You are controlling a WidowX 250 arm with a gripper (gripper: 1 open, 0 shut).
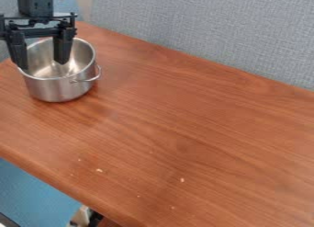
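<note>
A stainless steel pot [59, 84] with a wire side handle sits at the far left of the wooden table. My black gripper [39, 56] hangs over the pot's mouth, its two fingers spread apart and reaching down to about rim level. Nothing shows between the fingers, though the pot's inside is partly hidden behind them.
The wooden table [196, 139] is clear to the right and in front, apart from a few small pale specks near the front edge. A grey textured wall [208, 28] runs along the back. A blue surface [25, 194] lies below the table at the lower left.
</note>
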